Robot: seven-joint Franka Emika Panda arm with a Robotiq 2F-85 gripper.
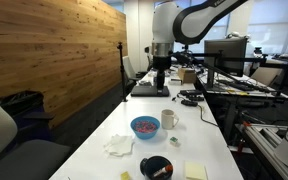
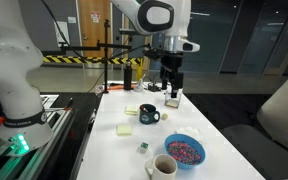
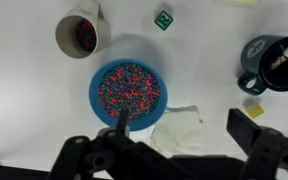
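High over the white table, my gripper (image 1: 162,82) (image 2: 172,92) hangs apart from everything; its two fingers (image 3: 121,121) stand wide with nothing between them. In the wrist view a blue bowl (image 3: 128,92) full of small red, blue and dark pieces lies beyond the left finger. To its upper left is a white mug (image 3: 82,33) with dark and reddish contents. A dark mug (image 3: 268,62) holding marker-like items stands at the right. A crumpled white cloth (image 3: 178,132) is between the fingers' lines of sight, on the table below. A small green cube (image 3: 164,19) sits near the top.
A small yellow block (image 3: 254,109) lies beside the dark mug. Pale yellow pads (image 1: 195,171) rest near the table's edge. Equipment and a monitor (image 1: 222,53) stand in the background. Bare table separates the bowl from the dark mug.
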